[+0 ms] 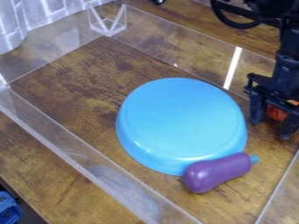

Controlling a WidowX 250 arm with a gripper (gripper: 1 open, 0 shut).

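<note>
A blue upside-down bowl or dish (180, 121) lies in the middle of the wooden surface, with a purple toy eggplant (216, 172) touching its lower right side. At the far right, my black gripper (267, 115) is low over the surface, partly cut off by the frame edge, with an orange-red object (277, 113) behind or between its fingers. I cannot tell whether the gripper is shut on it.
Clear plastic walls enclose the wooden area on the left, back and right. The wood (82, 70) at the left and back is bare. A blue item (6, 208) sits outside the walls at the lower left.
</note>
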